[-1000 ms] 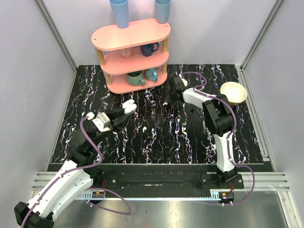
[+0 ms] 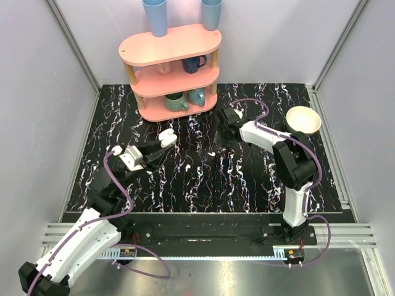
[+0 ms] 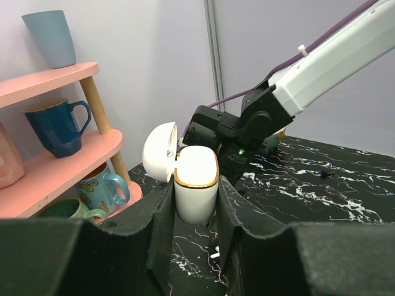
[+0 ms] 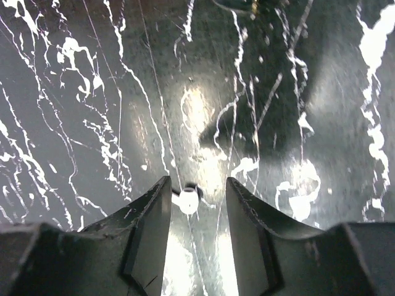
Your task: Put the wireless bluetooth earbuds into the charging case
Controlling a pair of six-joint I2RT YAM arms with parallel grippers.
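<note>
My left gripper point(image 2: 162, 153) holds the white charging case point(image 3: 196, 188), its lid point(image 3: 159, 151) flipped open, seen upright in the left wrist view. My right gripper is open above the dark marbled table, right of the case in the top view. A small white earbud point(image 4: 189, 200) lies on the table below, seen between the right fingertips in that view; a small white piece point(image 2: 187, 167) also lies further left in the top view.
A pink three-tier shelf point(image 2: 170, 40) with mugs and cups stands at the back. A cream bowl point(image 2: 303, 118) sits at the back right. The front middle of the table is clear.
My right arm has shifted slightly to the right and toward the front, its elbow swinging outward. My left arm and the case have not moved.
</note>
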